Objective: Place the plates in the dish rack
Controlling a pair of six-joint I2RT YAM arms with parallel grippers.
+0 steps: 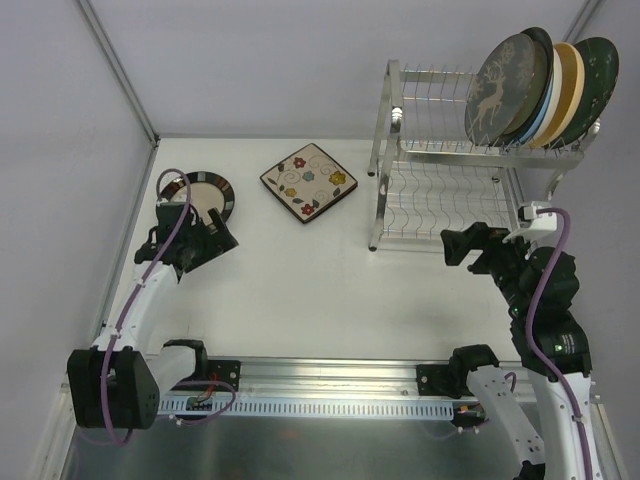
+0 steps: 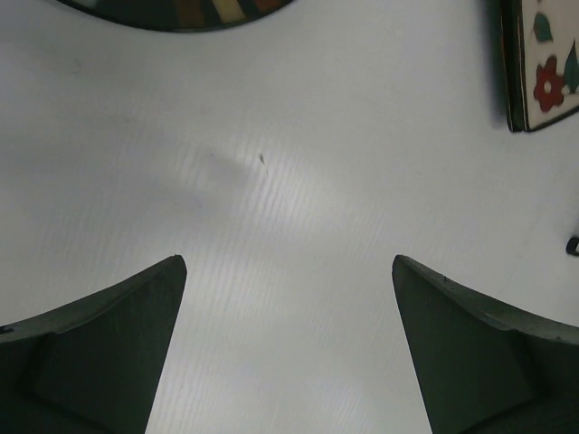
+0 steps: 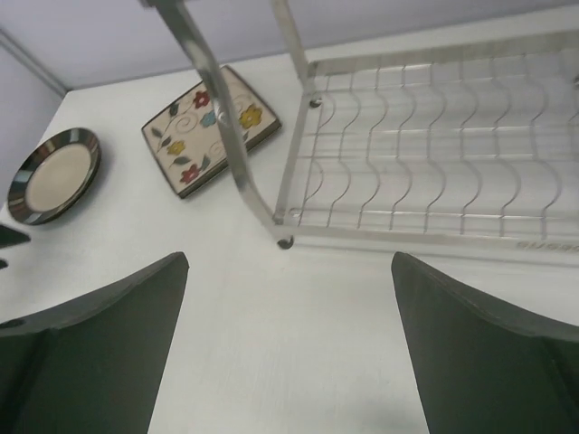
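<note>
Several plates stand on edge in the upper tier of the dish rack (image 1: pixel 455 158), packed toward its right end. The leftmost is a grey deer plate (image 1: pixel 497 92); a yellow plate (image 1: pixel 568 95) and a dark green plate (image 1: pixel 598 90) are at the right. On the table lie a round dark-rimmed plate (image 1: pixel 224 190) at the left and a square flowered plate (image 1: pixel 310 182) near the middle. My left gripper is open above bare table, just in front of the round plate. Below and in front of the rack, my right gripper is open and empty.
The rack's lower tier (image 3: pixel 425 145) is empty, and the left part of its upper tier is free. Its metal side frame (image 3: pixel 222 108) rises between my right gripper and the square plate. The table's (image 1: pixel 300 290) middle and front are otherwise clear.
</note>
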